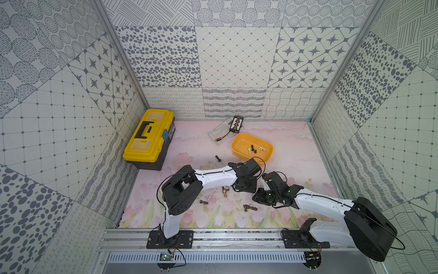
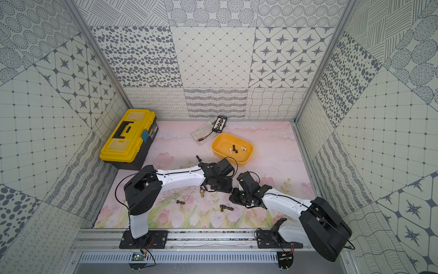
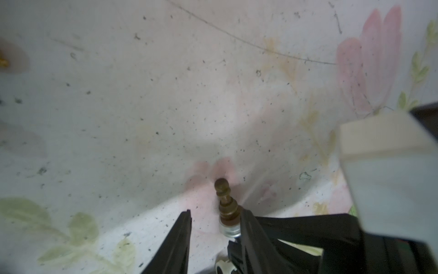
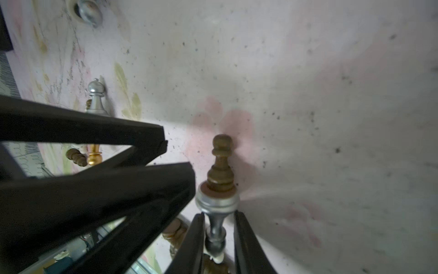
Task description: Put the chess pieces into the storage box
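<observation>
In the left wrist view a small brown piece (image 3: 222,187) lies on the mat beside my open left gripper, with a dark gripper body overlapping it from the right. In the right wrist view a silver piece (image 4: 216,203) with a brown piece (image 4: 222,164) behind it lies at my right gripper, whose part-open fingers stand either side of the silver one; contact is unclear. More pieces lie loose (image 1: 250,207). The orange box (image 1: 241,139) holds several black and white pieces.
A yellow toolbox (image 1: 146,137) stands at the left. A clear bag (image 1: 216,133) and a phone-like object (image 1: 236,124) lie at the back. The mat right of the orange box is clear. Both arms' grippers are close together at front centre.
</observation>
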